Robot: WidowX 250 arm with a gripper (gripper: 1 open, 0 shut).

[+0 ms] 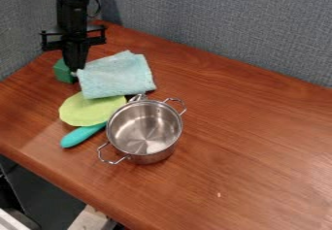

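Observation:
My gripper (74, 61) is at the back left, low at the left edge of a pale blue cloth (116, 75); whether it grips the cloth is unclear. A green object (62, 71) sits partly hidden behind it. The cloth lies beside and partly over a yellow-green disc (85, 112). A teal-handled object (81, 136) extends from under the disc. A steel pot (143, 132) with side handles stands in front of the cloth.
The wooden table (253, 142) is clear across its right and middle. Grey walls (220, 30) bound it at the back and left; the table's front left edge drops to a dark area.

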